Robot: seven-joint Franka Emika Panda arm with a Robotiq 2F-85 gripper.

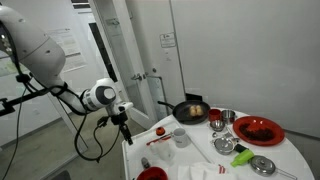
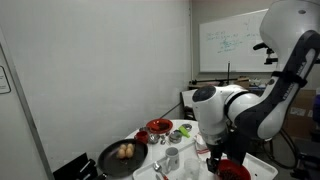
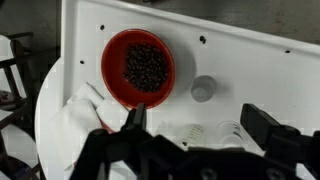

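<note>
My gripper is open, its two dark fingers wide apart and nothing held between them. In exterior view 1 the gripper (image 1: 126,132) hangs over the left edge of the white table. From the wrist I look down on a red bowl (image 3: 109,66) containing dark beans. Right of that bowl stands a small grey round item (image 3: 203,88). Clear glasses (image 3: 230,132) show near the gap between the fingers, partly covered by the gripper.
A white cloth (image 3: 72,132) lies beside the bowl. Farther along the table are a black pan (image 1: 180,110) with round brownish items, a mug, a red cup, a red plate (image 1: 258,130), a green item (image 1: 242,158) and a lidded pot (image 1: 263,165).
</note>
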